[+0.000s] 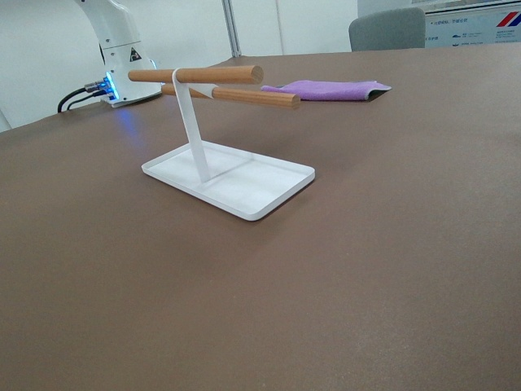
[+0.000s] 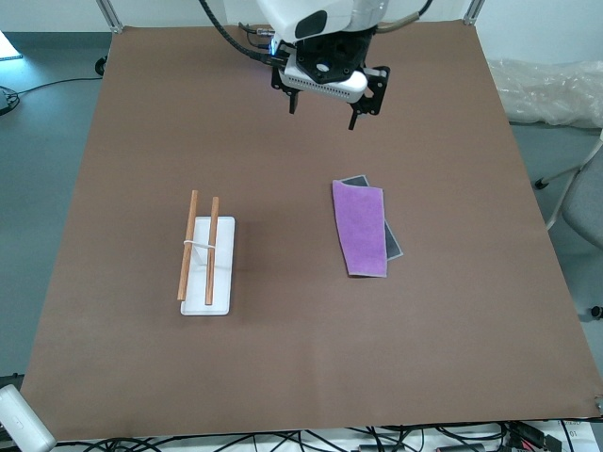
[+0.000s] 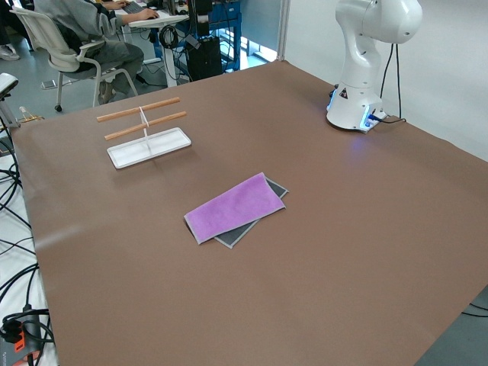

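Observation:
My gripper hangs over the back of the table in the camera left view, its two black fingers apart, nothing visible between them. In front of it to the right lies a purple cloth on a grey cloth, also seen as the purple cloth in the camera right view. To the left stands a white rack on a tray, with two wooden bars held on a white post.
The brown table is clear elsewhere. The arm's base stands at the table's back edge. Cables run along one edge; a chair and a seated person are beyond the table.

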